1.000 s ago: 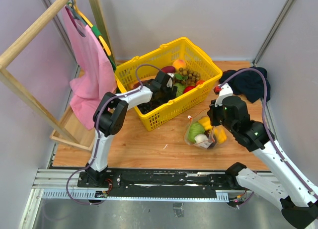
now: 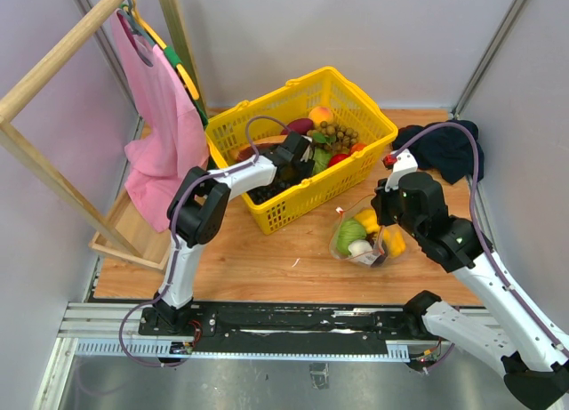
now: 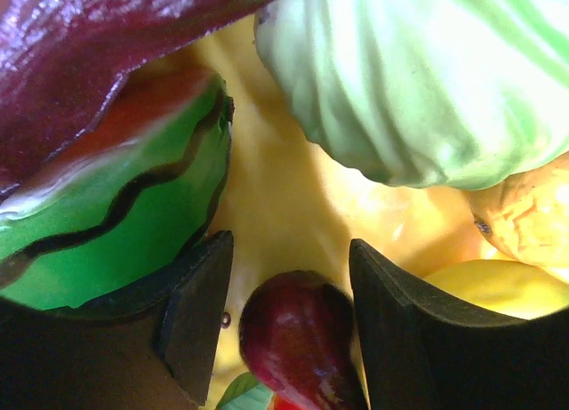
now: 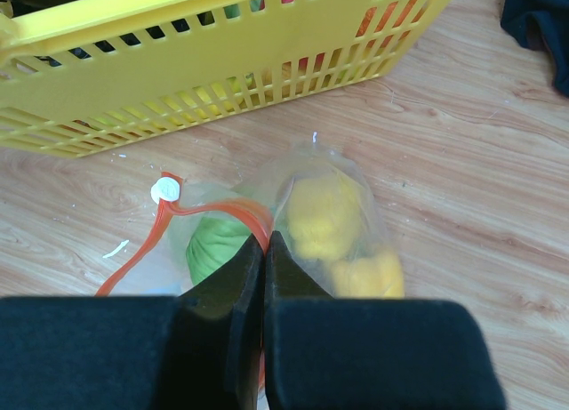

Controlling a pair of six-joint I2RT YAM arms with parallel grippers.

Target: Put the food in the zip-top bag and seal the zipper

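Observation:
Inside the yellow basket [image 2: 307, 195], my left gripper stands part open around a dark red, rounded food item [image 3: 298, 334]. That item is close to the right finger, with a gap on the left; contact is unclear. A pale green cabbage [image 3: 418, 81], a green and red piece [image 3: 116, 188] and a dark purple piece [image 3: 116, 36] lie around it. On the table, my right gripper is shut on the orange-edged rim of the clear zip top bag [image 4: 347, 165]. The bag's mouth gapes; green [image 4: 213, 245] and yellow food [image 4: 324, 219] shows inside.
The basket's near wall rises just behind the bag. Dark cloth [image 2: 436, 152] lies at the back right. A wooden rack [image 2: 67, 192] with a pink garment [image 2: 160, 116] stands at the left. Bare table [image 2: 276, 268] lies in front of the basket.
My left gripper has shifted slightly within the basket. The right arm and the bag look unmoved.

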